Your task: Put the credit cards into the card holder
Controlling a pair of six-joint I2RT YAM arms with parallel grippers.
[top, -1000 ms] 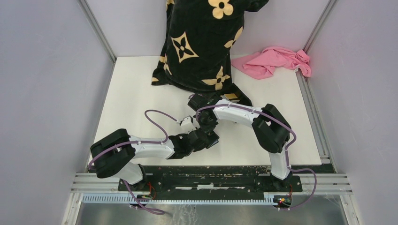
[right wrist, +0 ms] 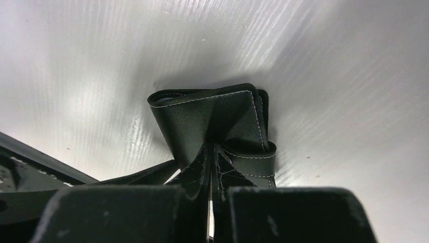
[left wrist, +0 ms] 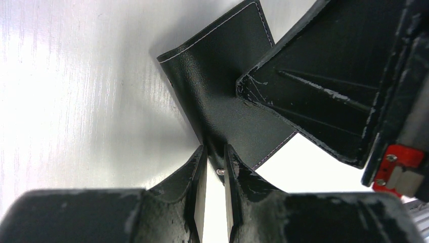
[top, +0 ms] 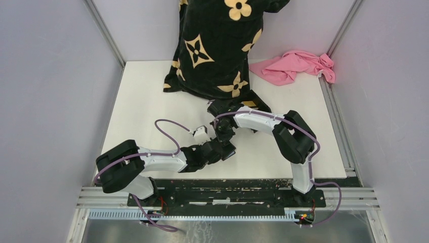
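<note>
The black leather card holder (top: 228, 152) lies on the white table at front centre, mostly under both arms in the top view. In the left wrist view, my left gripper has its fingertips close together at the holder's (left wrist: 217, 86) edge; I cannot tell whether the holder is between them. My right gripper is shut, its tips on the folded holder (right wrist: 192, 121) beside its strap (right wrist: 250, 162). No card shows clearly in the wrist views.
A black box (top: 258, 101) with a yellowish item sits at back centre-right, beside a dark patterned cloth (top: 207, 50) and a pink cloth (top: 286, 68). The table's (top: 139, 101) left part is clear.
My right arm has shifted slightly to the right in the top view. My left arm stays nearly where it was.
</note>
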